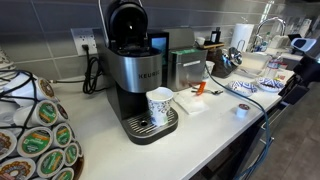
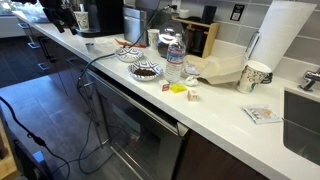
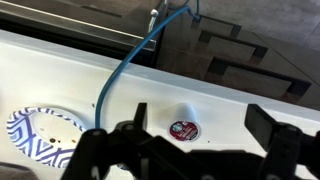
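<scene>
A white coffee pod [image 3: 184, 125] with a red and dark label sits near the counter's front edge; in exterior view 1 the pod [image 1: 242, 111] stands to the right of the coffee maker [image 1: 140, 85]. The wrist view shows my gripper open above the counter, the pod appearing between its spread fingers but not held. From the right edge of exterior view 1, the dark arm [image 1: 303, 75] reaches in. The coffee maker's lid is raised, and a patterned paper cup [image 1: 160, 105] stands on its drip tray.
A rack of several pods [image 1: 38, 140] stands at the left. Two patterned bowls [image 2: 145, 70] and a water bottle [image 2: 175, 60] occupy the counter farther along. A blue cable [image 3: 125, 65] crosses the counter edge beside the pod.
</scene>
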